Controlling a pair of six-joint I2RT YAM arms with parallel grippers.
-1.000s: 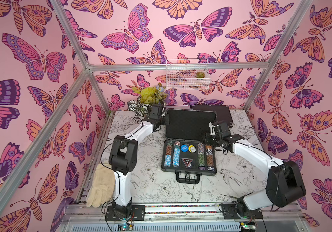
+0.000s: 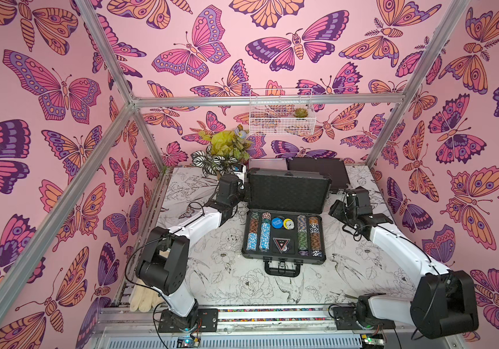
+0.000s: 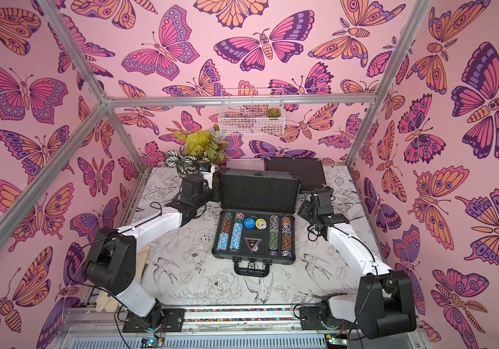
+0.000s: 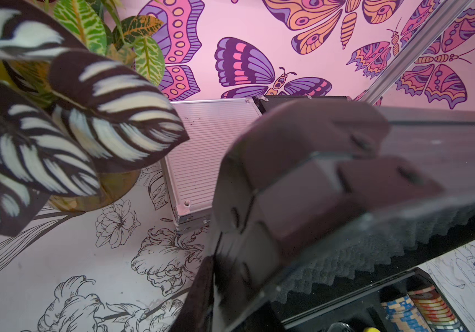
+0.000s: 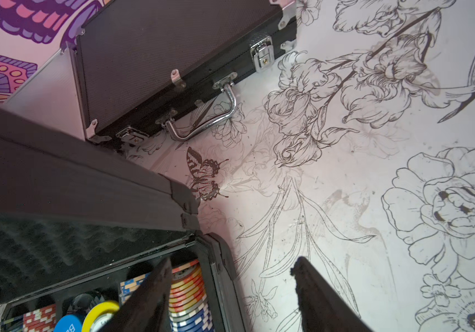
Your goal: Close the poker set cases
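Note:
The black poker case (image 2: 283, 259) stands open at the middle of the table, its tray of chip stacks showing. Its foam-lined lid (image 2: 289, 192) is raised and leans a little forward over the tray's back. My left gripper (image 2: 244, 187) is shut on the left edge of the lid, and that lid corner (image 4: 281, 188) fills much of the left wrist view. To the right of the lid, apart from it, my right gripper is open with nothing held between its fingers. A second black case (image 5: 154, 49), shut, lies behind.
A silver case (image 4: 209, 149) lies shut at the back, beside the second black case. A potted plant (image 2: 223, 148) with striped leaves stands close to my left gripper. Gloves (image 2: 144, 297) lie at front left. The table in front and to the right is clear.
The raised lid has tipped forward from its more upright stance, my left gripper moving forward with it. My right gripper has drawn away to the right, off the lid's side.

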